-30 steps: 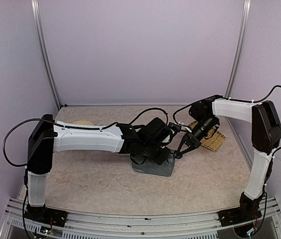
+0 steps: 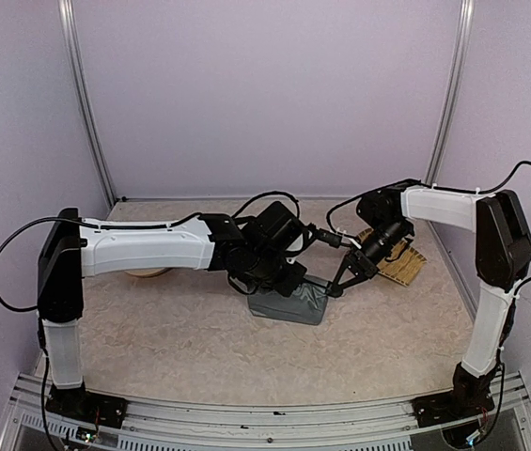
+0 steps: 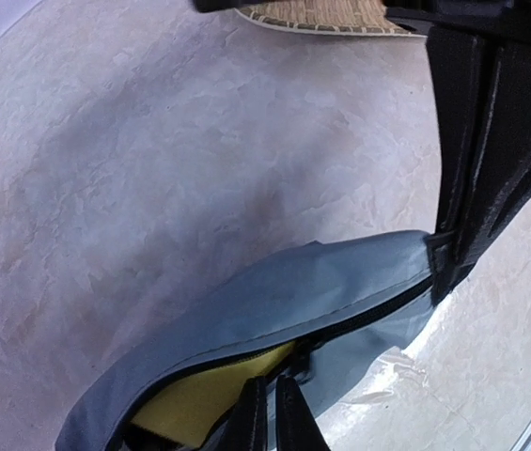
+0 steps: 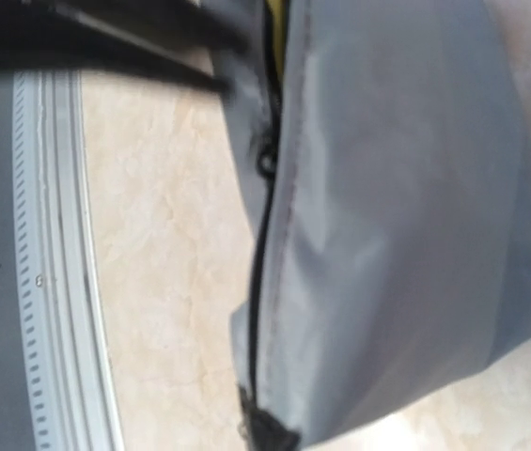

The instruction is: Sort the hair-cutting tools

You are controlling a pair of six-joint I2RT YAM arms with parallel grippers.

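Note:
A grey zip pouch [image 2: 288,303] lies mid-table. Its zip stands part open in the left wrist view, showing a yellow item inside [image 3: 213,399]. My right gripper is shut on the pouch's right end, pinching the fabric by the zip. My left gripper is shut above the zip line; its fingertips are close to the black zip pull [image 3: 301,358]. From the right wrist view, that pull [image 4: 267,162] appears clear of the left fingers [image 4: 185,75]. Nothing shows between them. No cutting tools can be made out.
A woven tray [image 2: 402,267] lies at the right behind the right arm. A round light item [image 2: 148,272] is mostly hidden behind the left arm. Bare table lies in front of the pouch.
My left arm has drawn back to the left, its gripper moving toward the pouch's left side. The right arm has held still, and the pouch has barely shifted.

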